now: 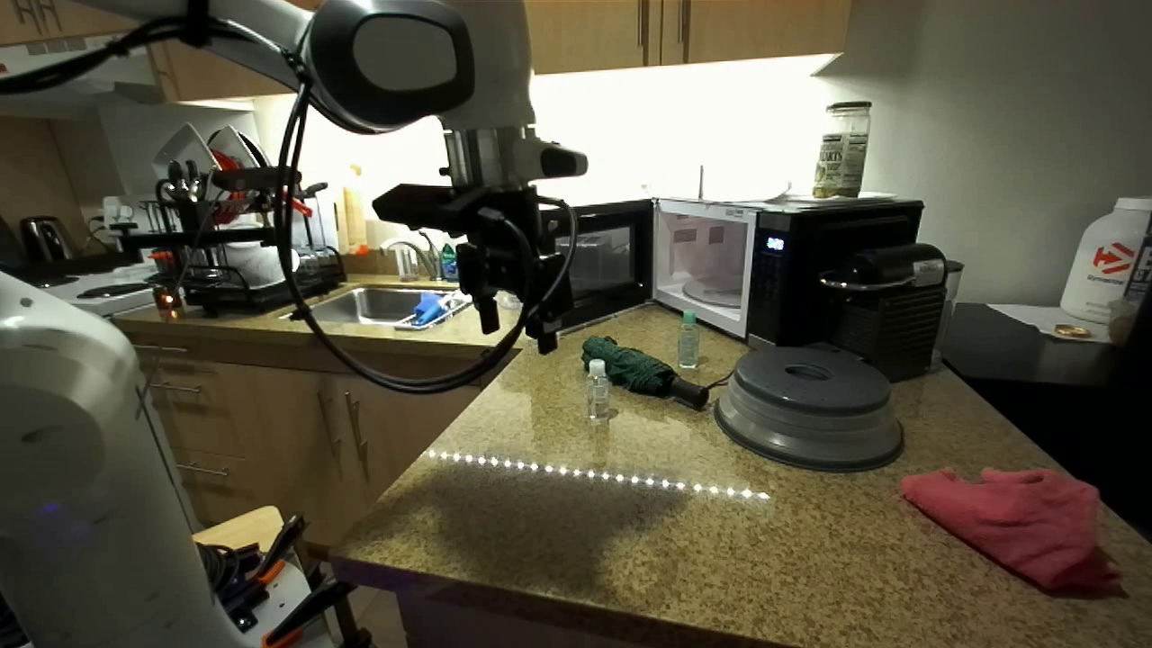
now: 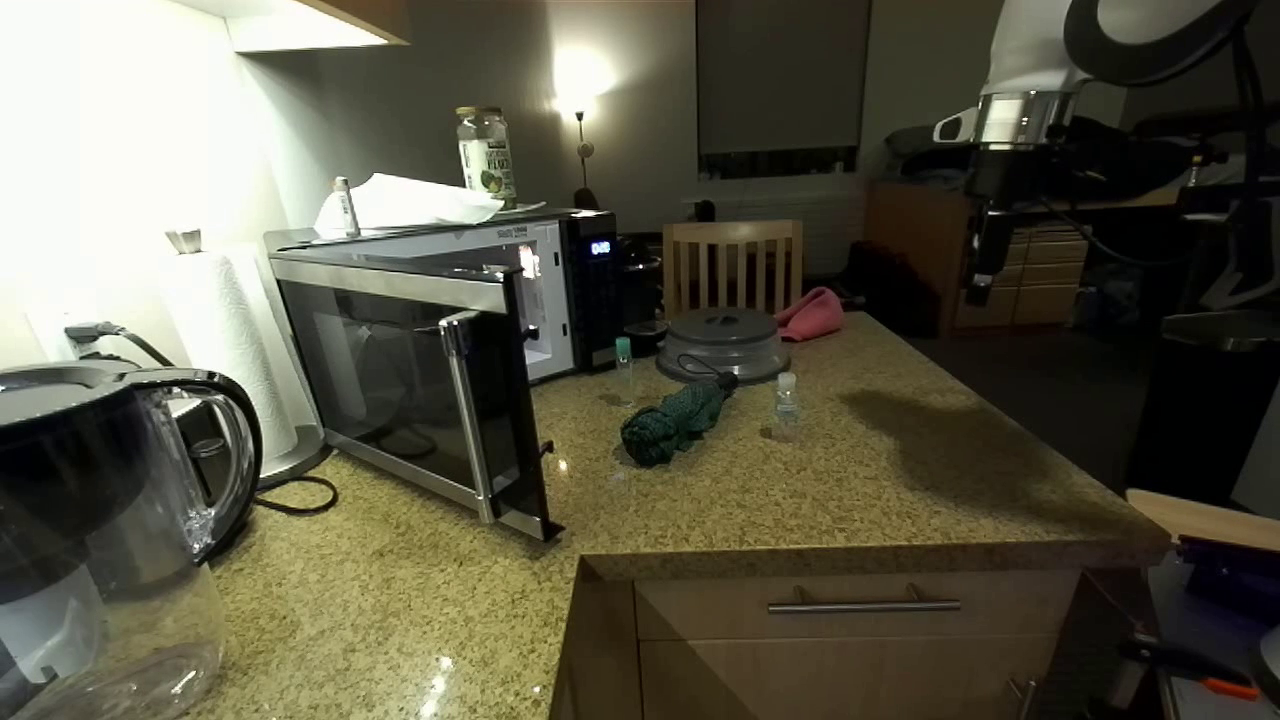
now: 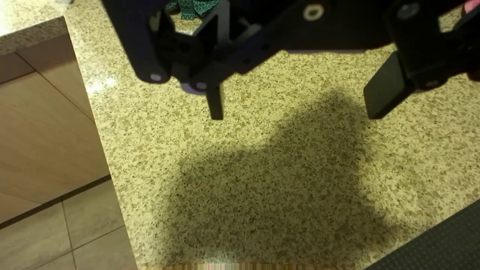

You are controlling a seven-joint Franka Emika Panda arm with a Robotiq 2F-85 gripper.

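Observation:
High over the near part of the counter, my gripper is open, its two fingers wide apart and only bare counter below them. On the counter lies a folded green umbrella [image 1: 637, 368]; a bit of its cloth [image 3: 193, 8] shows at the top of the wrist view. Two small clear bottles stand upright near it: a white-capped bottle [image 1: 598, 394] on the near side and a green-capped bottle [image 1: 688, 341] by the microwave. The microwave [image 2: 547, 282] has its door [image 2: 408, 372] swung wide open. A grey collapsible lid [image 1: 807, 405] sits on the counter, with a pink cloth [image 1: 1010, 523] to its right.
A black coffee machine [image 1: 880, 308] stands beside the microwave, and a glass jar [image 1: 842, 151] is on top of it. A water pitcher [image 2: 108, 516] and a paper towel roll [image 2: 234, 348] occupy the other counter stretch. The front of the counter is clear.

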